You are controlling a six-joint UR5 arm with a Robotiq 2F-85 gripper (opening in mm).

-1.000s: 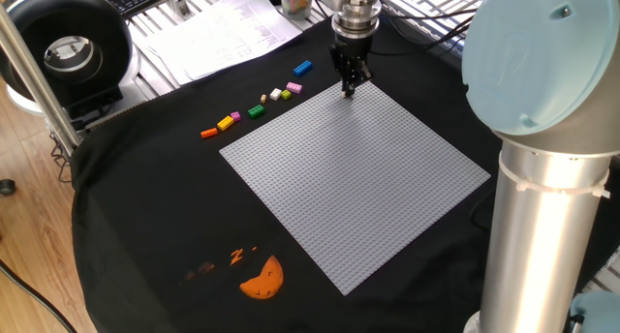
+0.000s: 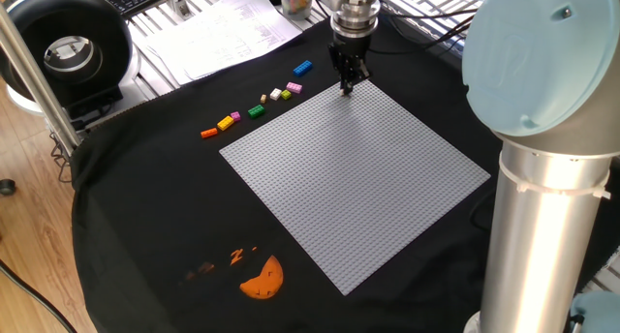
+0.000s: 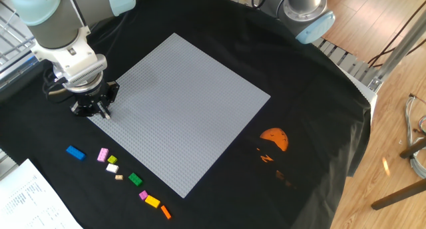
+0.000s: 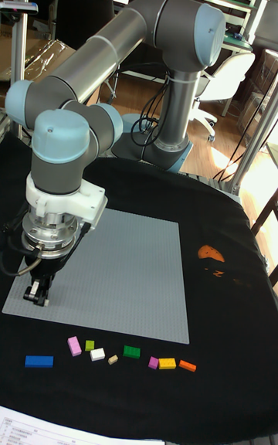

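My gripper [image 2: 346, 89] points down over the far corner of the grey baseplate [image 2: 354, 183], its tips close to the studs. A small pale spot shows at the fingertips in all three views; whether it is a piece or part of the fingers is unclear, and so is how far the fingers stand apart. Beside the plate, on the black cloth, loose bricks lie in a rough row: blue [image 3: 76, 152], pink [image 3: 103, 154], lime [image 3: 112, 160], white [image 3: 112, 168], tan [image 3: 119, 177], green [image 3: 135, 179], purple [image 3: 143, 195], yellow [image 3: 152, 201] and orange [image 3: 166, 212].
Apart from the corner under my gripper, the baseplate looks bare. Paper sheets [image 2: 218, 35] lie beyond the brick row. An orange printed figure [image 2: 262, 278] marks the cloth near the plate's other side, where the cloth is clear.
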